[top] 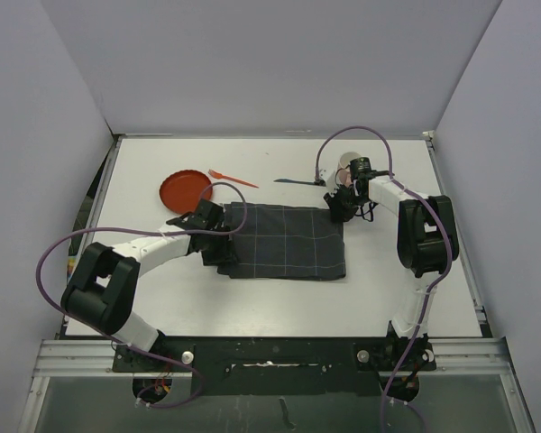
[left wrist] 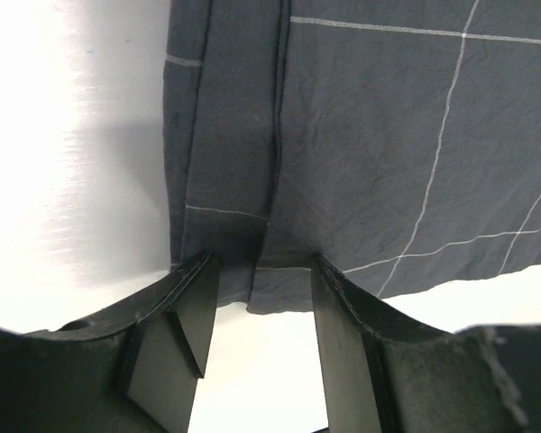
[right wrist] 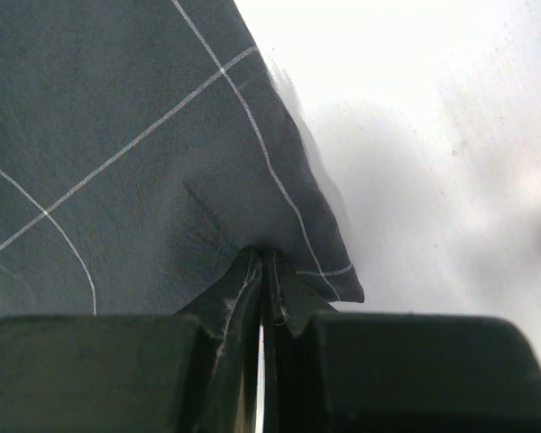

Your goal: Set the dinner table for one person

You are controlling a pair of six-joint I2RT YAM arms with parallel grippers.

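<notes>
A dark grey placemat cloth with thin white grid lines (top: 279,244) lies on the white table, with a fold along its left side in the left wrist view. My left gripper stands part open over that folded edge, fingertips at the cloth near a corner. My right gripper is shut on the cloth's top right corner area, its tips pressed into the fabric; whether cloth is between them is hard to tell.
A red plate (top: 185,191) lies at the back left, with an orange fork (top: 225,177) and a dark blue knife (top: 293,181) at the back. Pale dishes (top: 352,158) sit behind the right gripper. The front of the table is clear.
</notes>
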